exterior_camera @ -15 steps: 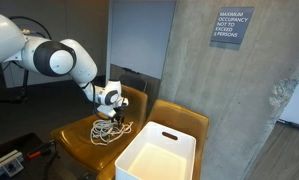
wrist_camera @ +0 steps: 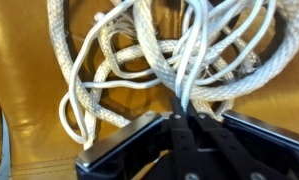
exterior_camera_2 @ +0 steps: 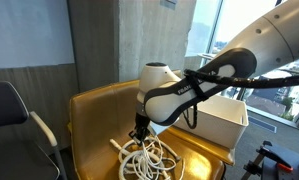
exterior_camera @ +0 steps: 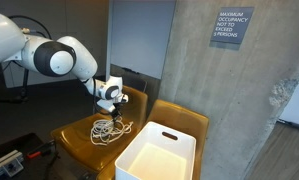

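Note:
A loose tangle of white rope and thinner cord (exterior_camera: 109, 130) lies on the tan leather chair seat. In the wrist view, thick braided loops of the rope (wrist_camera: 57, 40) spread over the leather, and thin pale strands of cord (wrist_camera: 186, 75) run in between the fingertips. My gripper is shut on these strands, pointing down over the tangle. From the second exterior view, the gripper (exterior_camera_2: 139, 134) is low over the rope (exterior_camera_2: 149, 163), with strands reaching up to it. Most of the rope still rests on the seat.
An empty-looking white bin (exterior_camera: 157, 157) stands to the right of the rope in the first exterior view. The chair's backrest (exterior_camera_2: 104, 110) rises behind the gripper. A dark chair (exterior_camera_2: 19, 135) stands to the left in the second exterior view.
The gripper and forearm have shifted slightly, with the gripper a little higher than about a second ago. The rope pile and the bin look about the same.

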